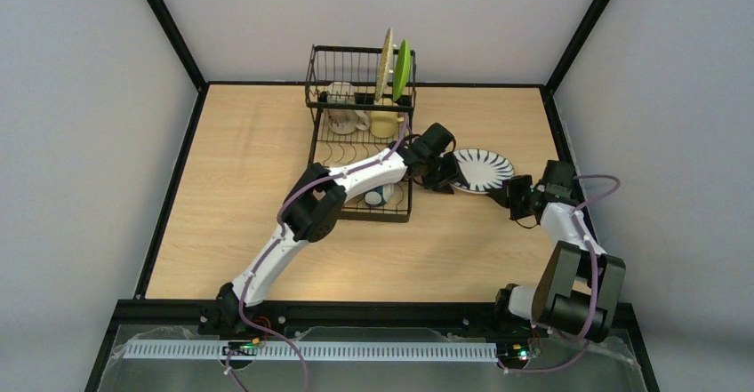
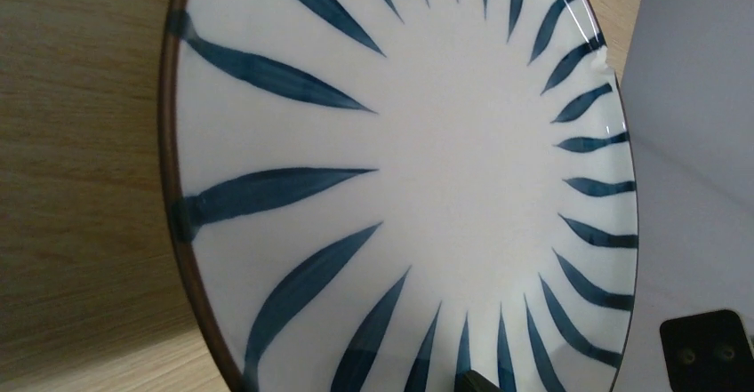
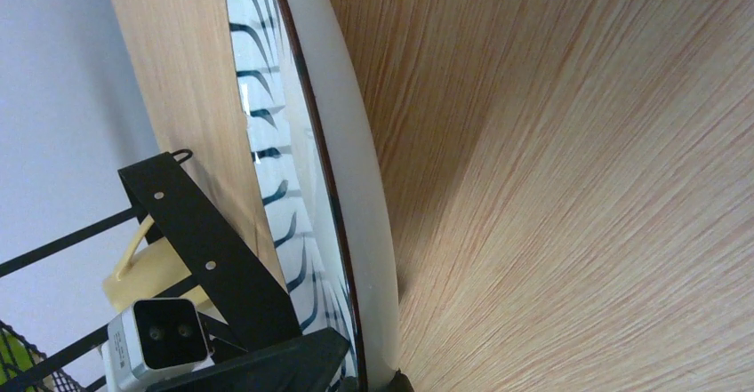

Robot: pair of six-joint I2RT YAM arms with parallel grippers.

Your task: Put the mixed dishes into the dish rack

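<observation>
A white plate with dark blue stripes and a brown rim [image 1: 483, 168] is tilted, its near edge raised off the wood, right of the dish rack [image 1: 373, 217]. My right gripper [image 1: 505, 192] is shut on the plate's right-hand rim; the right wrist view shows one dark finger [image 3: 307, 356] over the plate's face [image 3: 307, 170], its pale underside facing the table. At the plate's left edge my left gripper [image 1: 453, 177] stands open. The left wrist view is filled by the plate [image 2: 462, 143]; only a dark tip shows at the bottom, so rim contact there cannot be told.
Upright in the rack's top tier stand a cream plate [image 1: 384, 65] and a green plate [image 1: 402, 70]. Below are a white mug [image 1: 342, 122], a yellow mug [image 1: 384, 125] and a blue-and-white cup [image 1: 377, 196]. My left arm crosses over the rack. The table's front and left are clear.
</observation>
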